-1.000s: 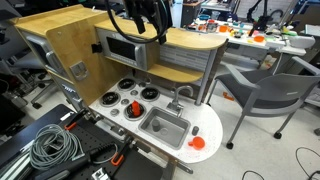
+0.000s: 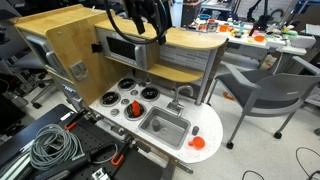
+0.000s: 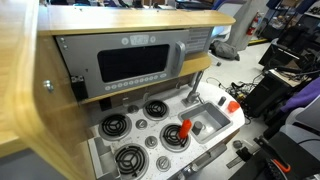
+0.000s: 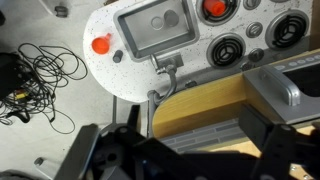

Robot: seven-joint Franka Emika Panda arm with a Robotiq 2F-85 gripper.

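High over the toy kitchen, my gripper shows in the wrist view with its two dark fingers wide apart and nothing visible between them. A red-orange object (image 3: 185, 129) stands among the stove burners, also seen in exterior view 1 (image 2: 135, 108). Near the counter's rounded end sits an orange-red round item (image 2: 198, 142), left of the sink in the wrist view (image 4: 101, 44). The grey sink (image 2: 175, 135) has a small grey round thing (image 2: 156, 127) in it. Behind the sink rises a faucet (image 2: 181, 93). The microwave (image 3: 137, 60) is shut.
A wooden shelf (image 2: 195, 39) runs above the counter, with a wooden cabinet (image 2: 62, 50) at the left. A coiled cable (image 2: 55, 147) lies in front. A grey chair (image 2: 265, 95) stands to the right. White counter around the sink is mostly bare.
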